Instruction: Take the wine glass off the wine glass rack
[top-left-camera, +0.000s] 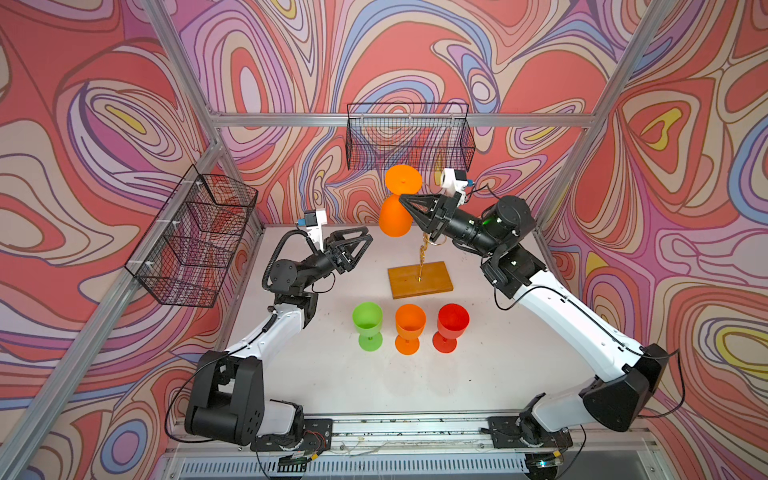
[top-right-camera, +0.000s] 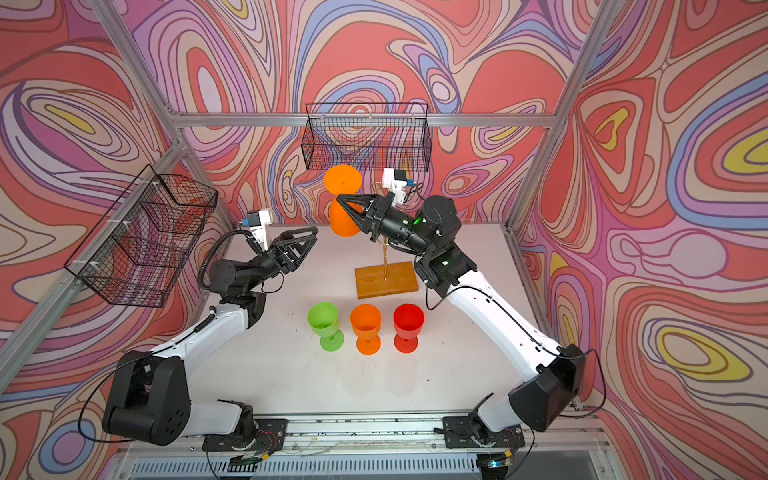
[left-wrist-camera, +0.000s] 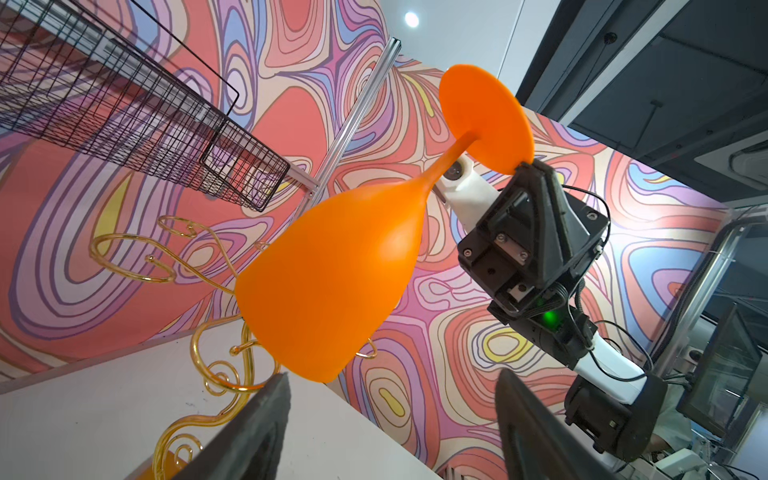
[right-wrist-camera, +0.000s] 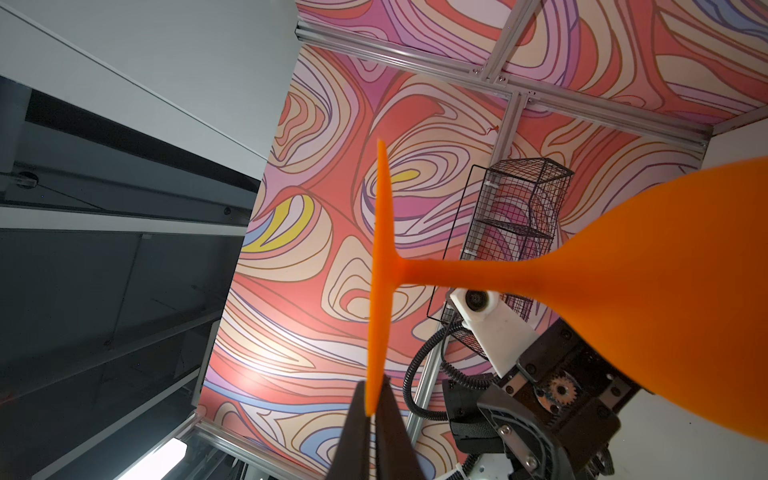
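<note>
My right gripper (top-left-camera: 402, 198) is shut on the foot rim of an orange wine glass (top-left-camera: 395, 217). The glass hangs tilted in the air, foot up and bowl down. In the right wrist view the thin foot meets the closed fingers (right-wrist-camera: 379, 440). The gold wire rack on a wooden base (top-left-camera: 420, 281) stands below and to the right of the bowl; it bears no glass that I can see. From the left wrist view, the bowl partly covers the rack's gold hooks (left-wrist-camera: 228, 376). My left gripper (top-left-camera: 369, 234) is open and empty, left of the glass, its fingers pointing toward it.
Three glasses stand upright in front of the rack: green (top-left-camera: 368, 317), orange (top-left-camera: 410, 320) and red (top-left-camera: 453, 320). Black wire baskets hang at the back (top-left-camera: 410, 144) and at the left (top-left-camera: 196, 240). Bare white table (top-left-camera: 416, 384) lies near the front edge.
</note>
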